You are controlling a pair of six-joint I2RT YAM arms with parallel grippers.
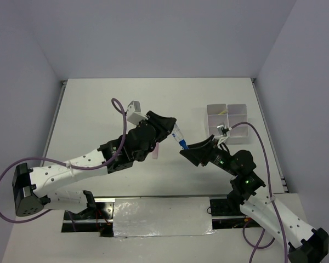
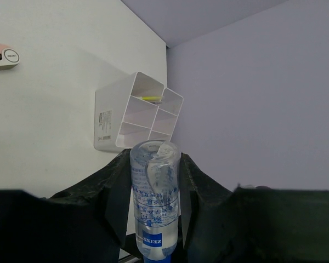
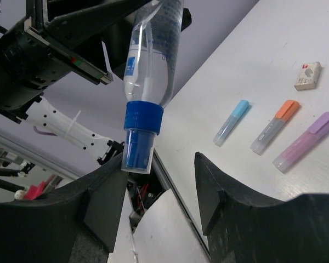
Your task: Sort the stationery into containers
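A clear bottle with a blue cap (image 1: 180, 138) is in the air over the table, tilted, its cap end lower. In the left wrist view, my left gripper is shut on the bottle's clear body (image 2: 154, 192). From the other side comes my right gripper, its fingers apart. The blue cap (image 3: 143, 116) with its clear tip hangs close to one finger (image 3: 107, 192) in the right wrist view; whether they touch I cannot tell. A grey-white divided container (image 2: 111, 112) stands at the table's right, with a yellow item (image 2: 152, 99) inside.
Blue (image 3: 230, 123), orange (image 3: 274, 127) and purple highlighters (image 3: 307, 142) lie on the table, with a small eraser (image 3: 308, 75) beyond. Part of a pink-and-white stapler (image 2: 1, 57) shows in the left wrist view. Open table lies before the container.
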